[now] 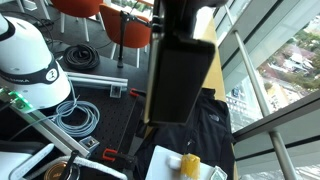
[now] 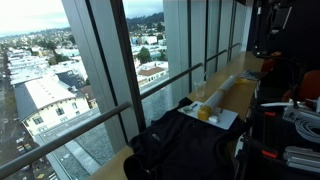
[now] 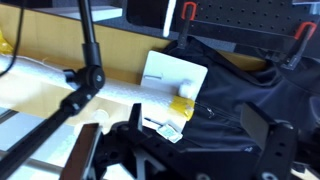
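Note:
My gripper is open, its dark fingers spread at the bottom of the wrist view, with no object clearly held between them. In exterior view 1 a large dark part of the arm fills the upper middle and hides what lies behind it. A yellow object (image 3: 181, 106) is at the edge of a white sheet or tray (image 3: 178, 68), close to a small white item (image 3: 186, 89). The same yellow object (image 1: 190, 165) shows low in exterior view 1, below the arm. A black cloth (image 3: 238, 100) with folds lies beside the white sheet.
A long white roll (image 3: 125, 91) runs along the wooden ledge (image 3: 122, 58). Windows and a metal rail (image 2: 75, 138) border the work area. Coiled cable (image 1: 77, 118) and the white robot base (image 1: 28, 58) stand at the left of exterior view 1.

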